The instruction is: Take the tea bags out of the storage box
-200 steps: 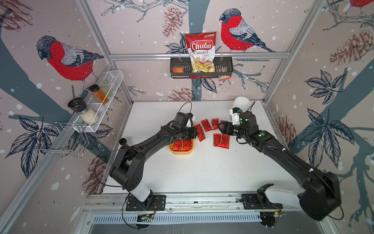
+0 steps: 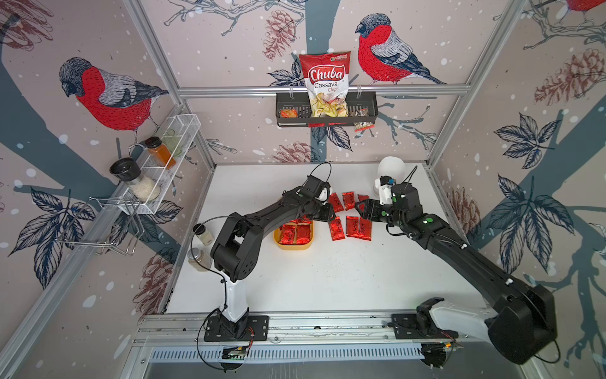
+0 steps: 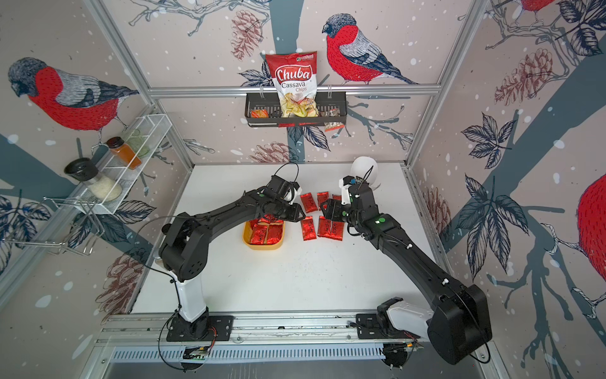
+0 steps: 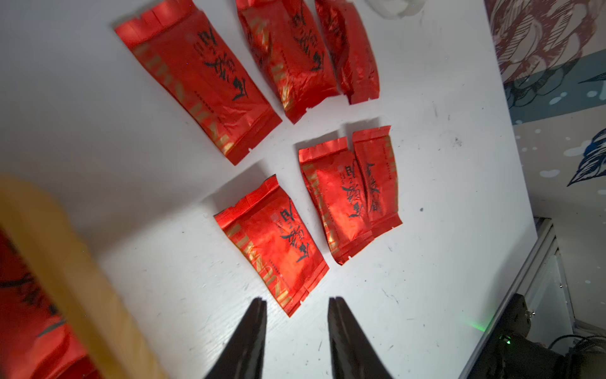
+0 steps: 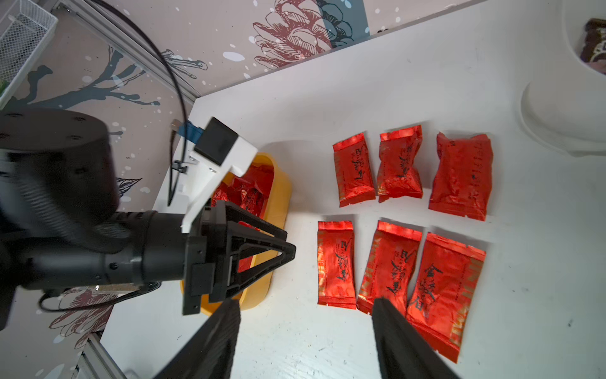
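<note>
The yellow storage box (image 2: 294, 247) holds several red tea bags (image 3: 272, 233), partly hidden behind my left arm. Right of it, several red tea bags (image 5: 334, 262) lie flat on the white table in two rough rows. My left gripper hangs just right of the box, above the table, its fingers part open with nothing between them, a tea bag (image 4: 271, 246) lying just beyond the tips. My right gripper is open and empty, over the right side of the tea bags.
A white container (image 5: 561, 107) stands at the back right. Small jars (image 2: 202, 233) stand at the left edge. A wire shelf (image 2: 165, 177) and a rack (image 2: 296, 120) with a chip bag are on the walls. The table's front is clear.
My left arm has moved right. A tea bag that was at its gripper a second ago now lies right of the box. My right arm shifted slightly.
</note>
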